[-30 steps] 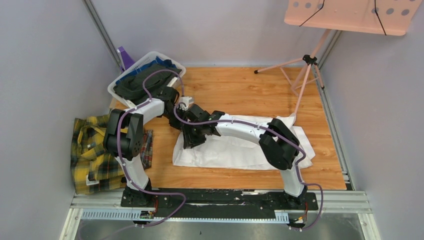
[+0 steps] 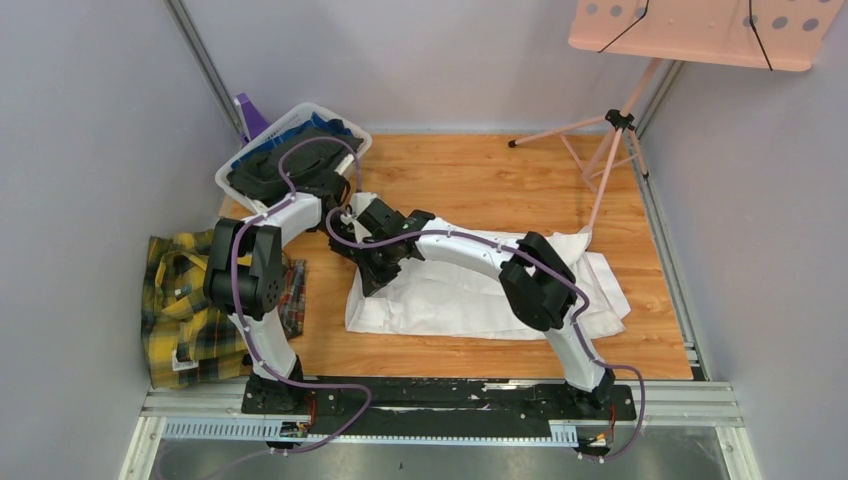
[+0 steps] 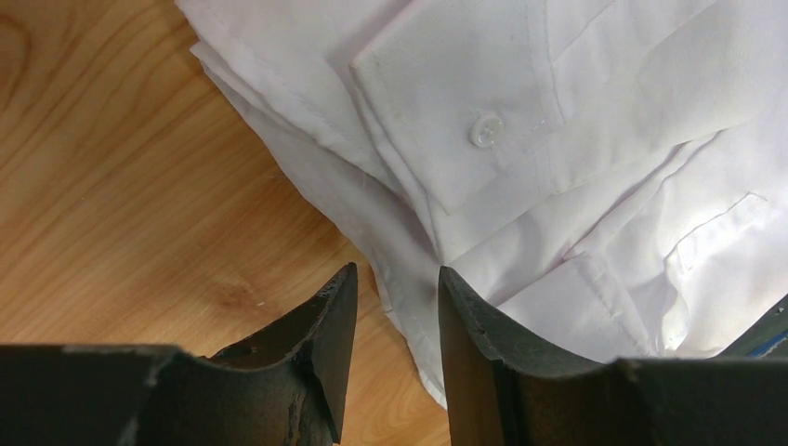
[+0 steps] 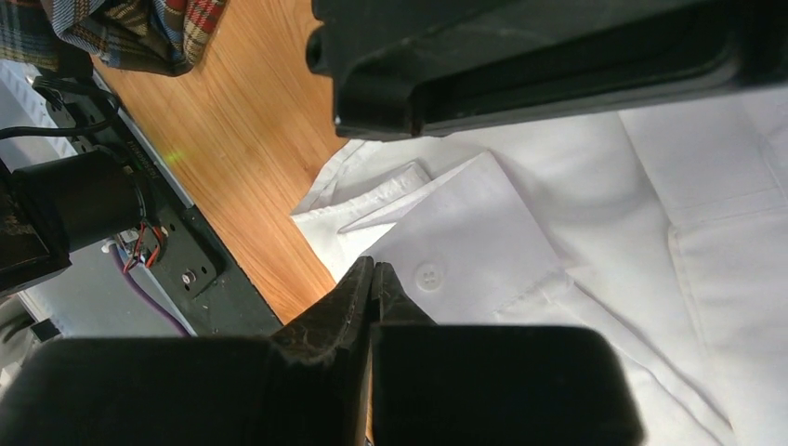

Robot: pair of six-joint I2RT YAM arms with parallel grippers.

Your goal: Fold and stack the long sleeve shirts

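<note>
A white shirt lies spread across the table, folded into a long shape with its left end under my arms. In the left wrist view, the shirt's edge runs beneath my left gripper, which is part open; nothing is held between its fingers. My right gripper is shut, with its tips over a buttoned cuff and no cloth showing between them. From above, the right gripper is near the shirt's left end, and the left gripper's tips are hidden by the arms.
Yellow plaid shirts lie stacked at the left. Behind the left arm stands a white basket with dark clothes. A pink stand occupies the back right. Bare wood shows behind the shirt.
My right arm has shifted slightly to the left over the shirt's left end. The left arm has moved a little left as well. The shirt looks unchanged.
</note>
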